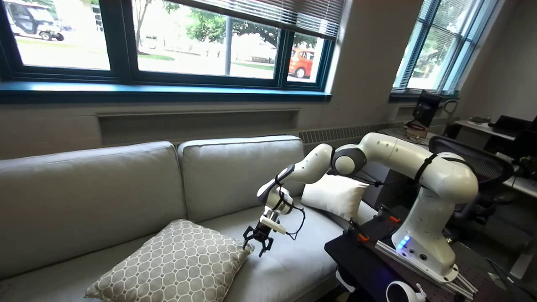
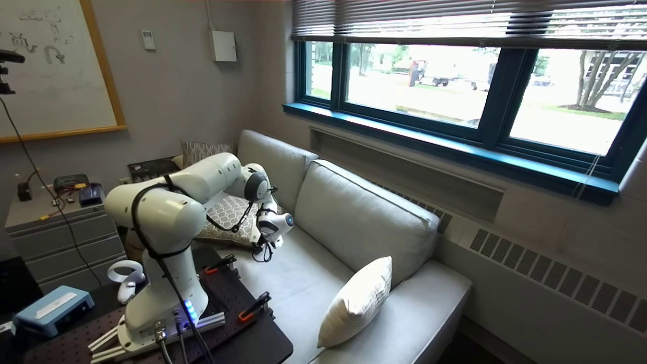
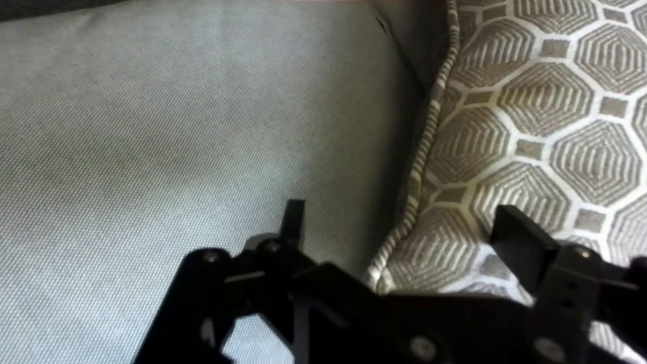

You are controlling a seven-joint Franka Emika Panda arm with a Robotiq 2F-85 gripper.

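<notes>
A beige pillow with a white octagon pattern [image 1: 176,264] lies on the sofa seat. My gripper [image 1: 254,248] is open over its right corner. In the wrist view, one finger of the gripper stands over the patterned cloth and the other over the bare grey seat. Between them runs the corded edge of the pillow [image 3: 418,164]. Whether either fingertip touches cloth cannot be told. A second, plain white pillow [image 1: 334,195] leans at the sofa's right end, clear of the gripper.
The grey sofa's backrest [image 1: 241,173] rises behind the arm. A black table [image 2: 255,339] with orange-tipped clamps [image 2: 255,307] carries the robot base. Bare seat [image 2: 291,276] lies between the two pillows.
</notes>
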